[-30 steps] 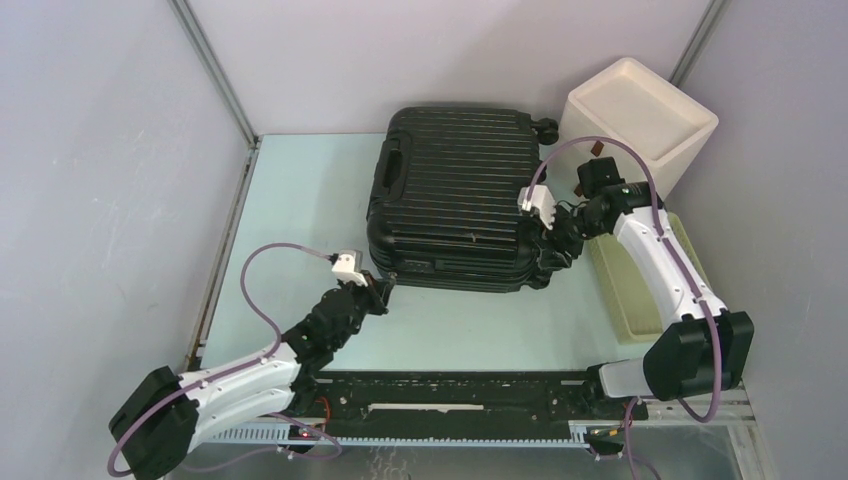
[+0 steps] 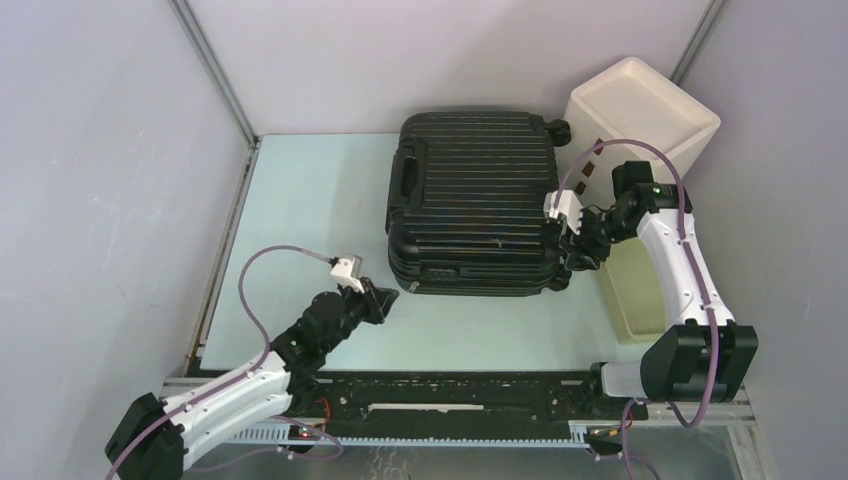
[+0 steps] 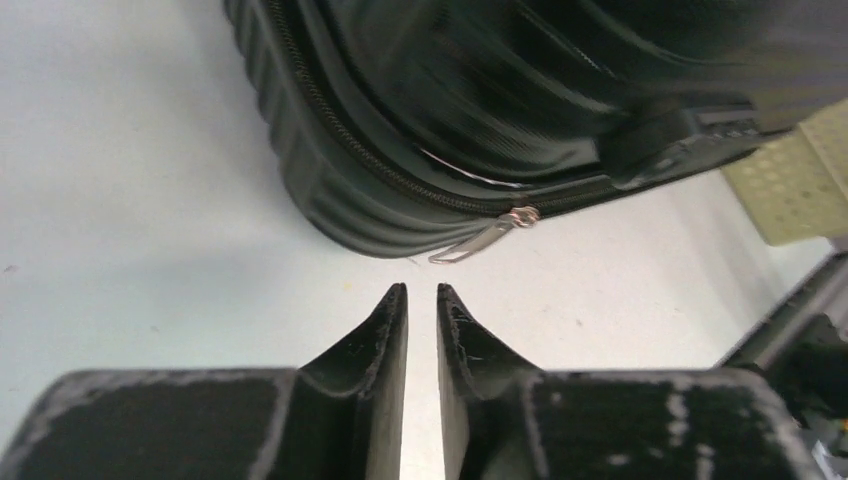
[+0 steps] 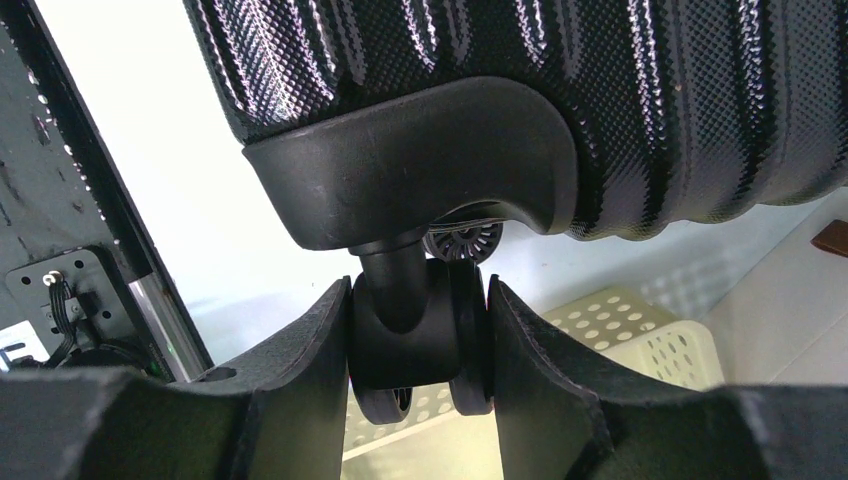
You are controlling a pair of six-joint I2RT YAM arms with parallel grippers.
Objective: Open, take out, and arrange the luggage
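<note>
A ribbed black suitcase (image 2: 480,190) lies flat on the white table, its handle side facing left. On its zipper a silver zipper pull (image 3: 485,237) hangs at the near left corner. Just short of that pull, my left gripper is part open, with an empty gap between its fingertips. Seen from above, the left gripper (image 2: 392,300) stays close to the suitcase's near left corner. At the suitcase's right side, my right gripper is shut on a caster wheel (image 4: 405,330); another wheel (image 4: 465,242) shows behind it.
A cream basket (image 2: 633,295) stands right of the suitcase, partly under my right arm. Behind it a white bin (image 2: 650,100) leans at the back right. Clear white table (image 2: 290,210) lies to the left and along the front.
The suitcase has shifted right along with my right gripper. My left gripper has barely moved.
</note>
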